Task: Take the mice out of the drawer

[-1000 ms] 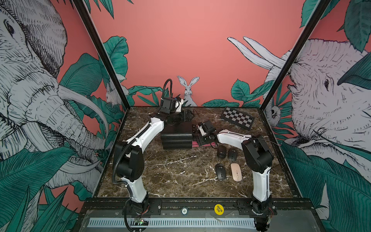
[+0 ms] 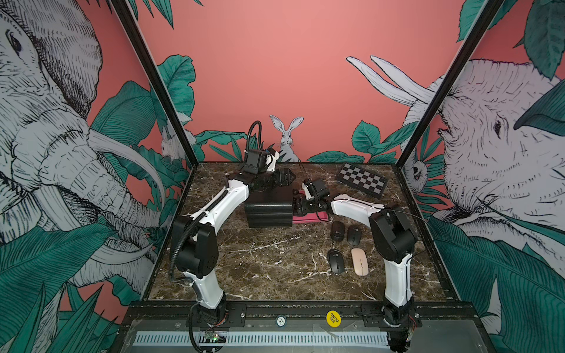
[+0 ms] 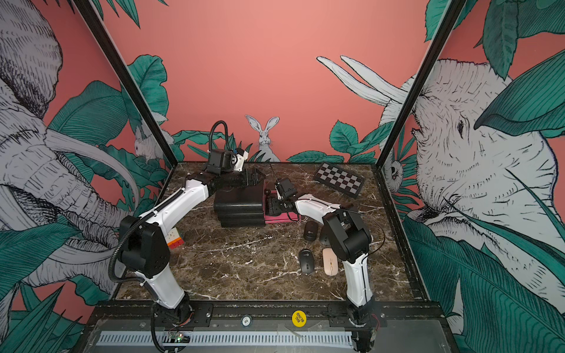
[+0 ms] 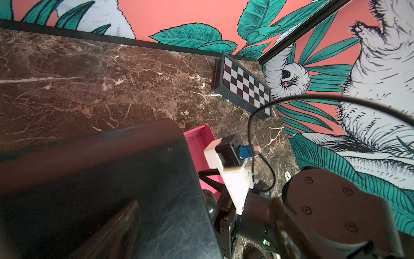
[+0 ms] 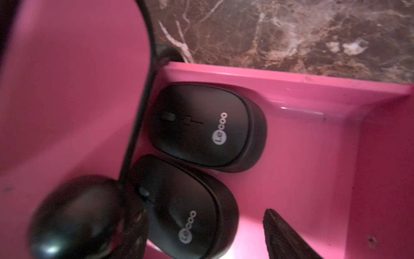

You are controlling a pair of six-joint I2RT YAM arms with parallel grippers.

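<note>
In the right wrist view, two black mice lie side by side in the pink drawer [image 5: 310,172], the upper mouse [image 5: 198,125] and the lower mouse [image 5: 181,207]. My right gripper reaches into the drawer with its fingers apart. The lower mouse lies between them; its near side overlaps the left finger, and pink floor shows beside the right finger [image 5: 284,237]. My left gripper stands over the top of the black cabinet [image 2: 269,213], fingers spread. Whether it touches the cabinet is hard to tell.
On the table right of the drawer lie a black mouse [image 2: 337,231], a second black mouse [image 2: 353,235], a dark mouse [image 2: 336,261] and a beige mouse [image 2: 360,261]. A checkered board [image 2: 362,179] lies at the back right. The front middle of the table is clear.
My right gripper has shifted slightly left and toward the back over the drawer, showing more of the pink front side. The left arm has hardly moved. The mice on the table are unchanged.
</note>
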